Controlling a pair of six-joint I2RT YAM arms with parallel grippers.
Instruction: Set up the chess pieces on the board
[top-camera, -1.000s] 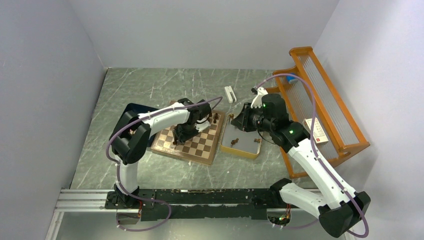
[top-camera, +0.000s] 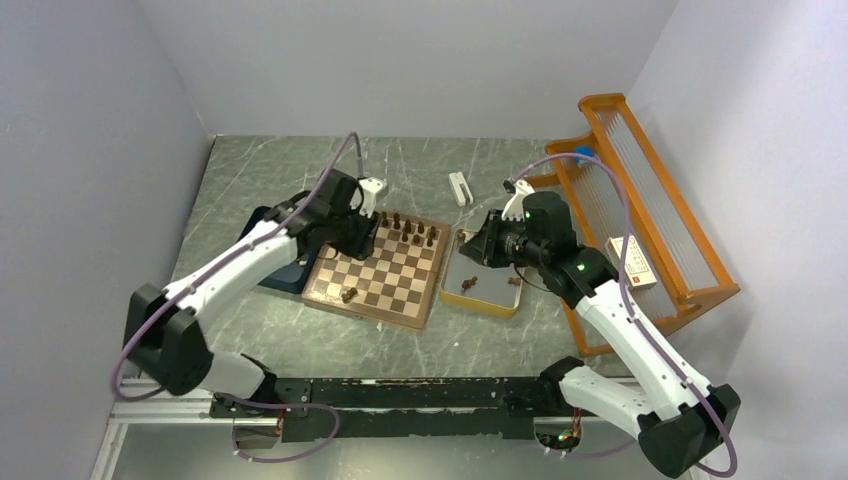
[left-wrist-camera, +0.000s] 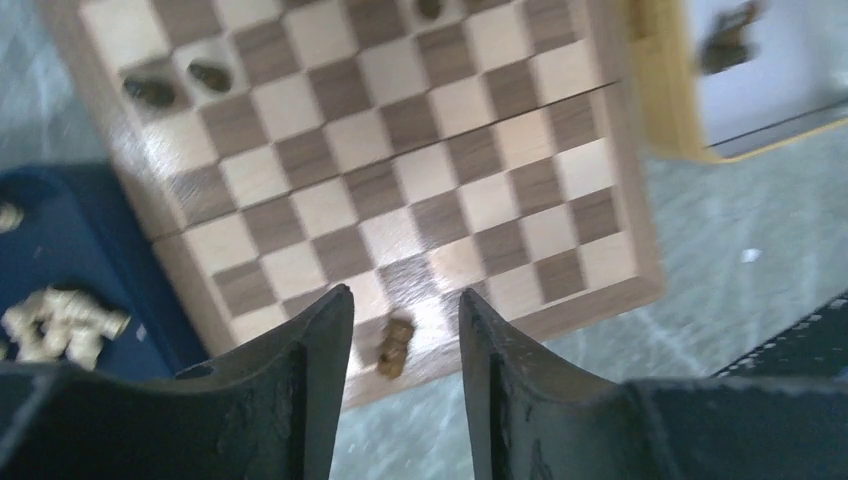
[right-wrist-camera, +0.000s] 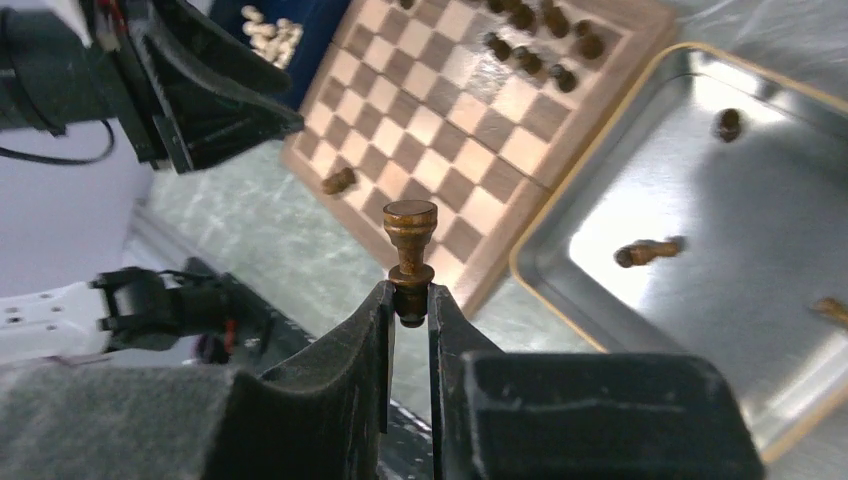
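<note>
The wooden chessboard (top-camera: 395, 280) has dark pieces standing along its far side and a brown piece (left-wrist-camera: 396, 345) lying near the near edge. My left gripper is raised over the board, fingers apart, nothing between them. My right gripper is shut on an upright brown chess piece (right-wrist-camera: 408, 225), above the edge of the metal tray (top-camera: 480, 300). Inside that tray lie several more brown pieces (right-wrist-camera: 645, 252).
A dark blue box (left-wrist-camera: 130, 270) with white pieces sits left of the board. A wooden rack (top-camera: 700, 280) stands on the right, a white object (top-camera: 460, 188) behind the tray. The table's front is clear.
My left arm has swung up and back from low over the board, uncovering the pieces on its far side. The right arm has barely moved.
</note>
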